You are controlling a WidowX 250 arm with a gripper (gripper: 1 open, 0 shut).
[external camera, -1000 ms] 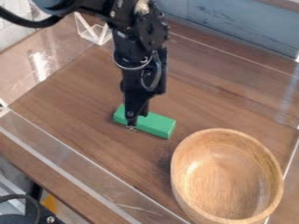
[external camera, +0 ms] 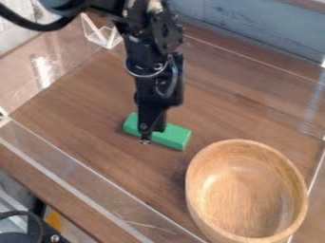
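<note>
The black gripper hangs low over a green block lying on the wooden table. Its tips are at the block's left half and look shut; whether they touch the block is hard to tell. A round wooden bowl stands at the lower right, in front of and to the right of the block.
A clear plastic piece is at the back left near the wall. The table left of and behind the block is clear. The table's front edge runs along the lower left.
The gripper and arm have shifted very slightly at the block. The block and bowl look unmoved.
</note>
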